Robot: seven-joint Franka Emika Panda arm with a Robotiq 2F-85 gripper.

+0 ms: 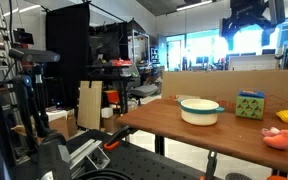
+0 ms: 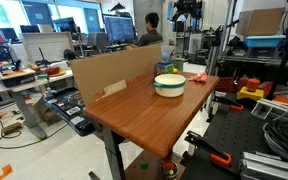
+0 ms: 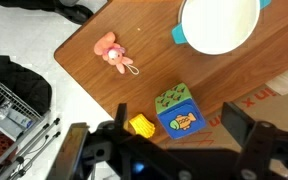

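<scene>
A white pot with teal handles stands on the wooden table; in the wrist view its pale inside looks empty. The green and blue box sits farther right, a fish picture showing on its blue face from above. Near the table's front right lies a pink plush toy with a thin loop. A small yellow thing is beside the box. High above the table hangs my gripper, its fingers wide apart and nothing between them. It is well clear of everything below.
A cardboard panel runs along the table's back edge. Bare tabletop stretches across the side away from the box. Beyond the edge, a wire basket with dark cloth shows in the wrist view.
</scene>
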